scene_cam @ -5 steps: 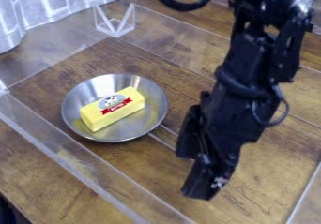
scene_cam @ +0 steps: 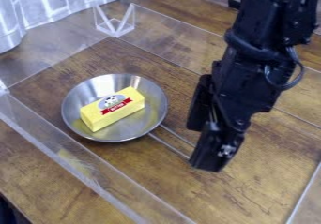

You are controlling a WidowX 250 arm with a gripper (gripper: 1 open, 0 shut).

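A small steel pan (scene_cam: 88, 99) rests on the wooden table at the left, with a yellow butter box (scene_cam: 113, 110) bearing a red label lying in it. The pan's thin handle runs toward the lower right, under my black gripper (scene_cam: 211, 137), which hangs to the right of the pan, low over the table. The dark fingers blend together, so how far apart they stand is unclear.
Clear plastic walls (scene_cam: 70, 159) border the workspace. A small clear stand (scene_cam: 114, 22) sits at the back, beside a white curtain (scene_cam: 32, 12). Bare wood lies behind the pan and at the lower right.
My gripper has moved up in the picture, away from the near edge, and slightly right. The pan and butter box stay where they were.
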